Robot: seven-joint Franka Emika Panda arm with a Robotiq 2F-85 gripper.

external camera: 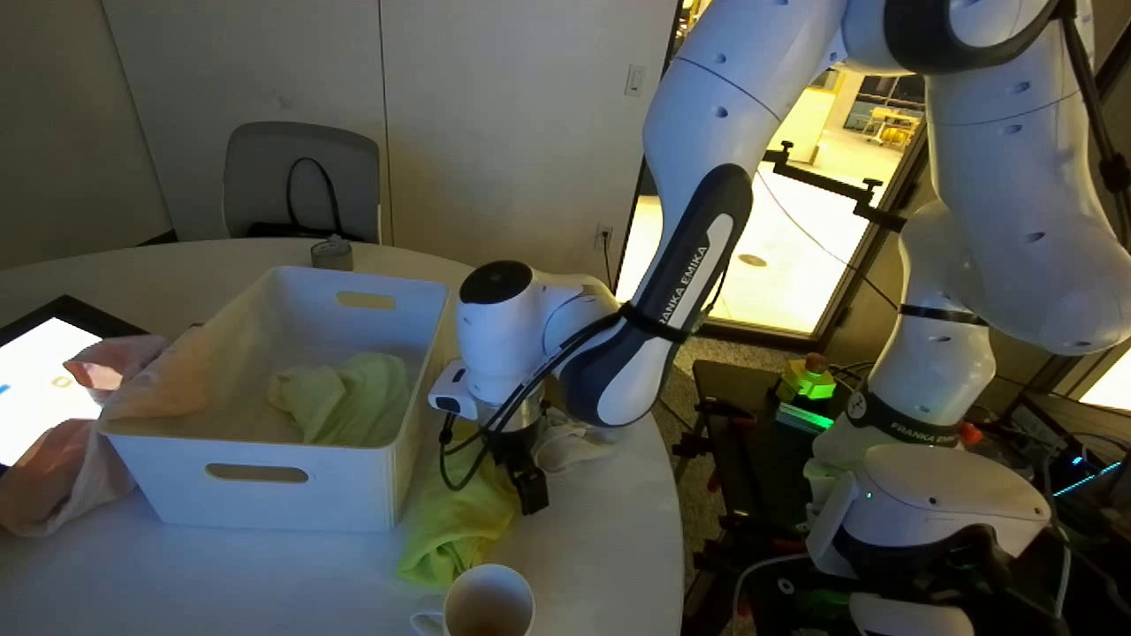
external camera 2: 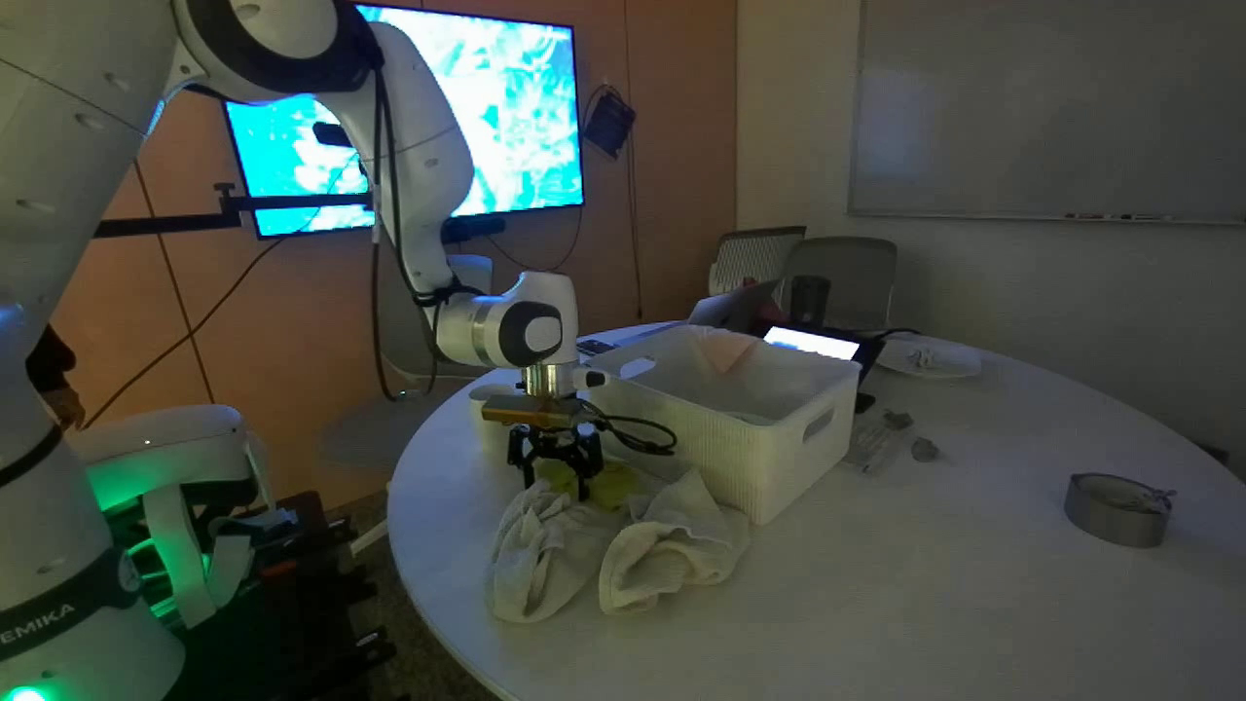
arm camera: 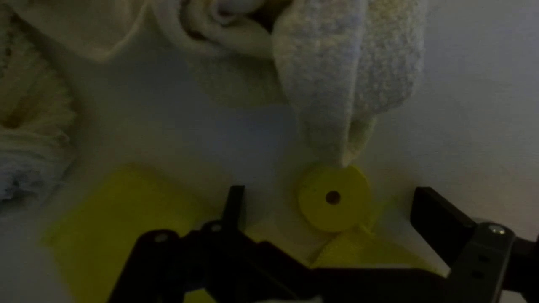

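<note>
My gripper is open, its two black fingers wide apart in the wrist view. Between them shows a round yellow piece (arm camera: 331,212) with a dark hole, joined to yellow cloth below it. In exterior view 1 the yellow-green cloth (external camera: 456,535) lies crumpled on the table beside the white bin, and my gripper (external camera: 530,496) is low at its right side. A second yellow-green cloth (external camera: 360,397) rests inside the bin (external camera: 276,498). Whitish cloths (external camera 2: 672,549) lie bunched close to my gripper (external camera 2: 556,481); one tip reaches the round piece in the wrist view.
A white mug (external camera: 489,604) stands near the yellow-green cloth. Pinkish cloth (external camera: 159,392) hangs over the bin's far-left side, by a lit screen (external camera: 42,371). A roll of tape (external camera 2: 1117,510) sits out on the table, with bare surface in front.
</note>
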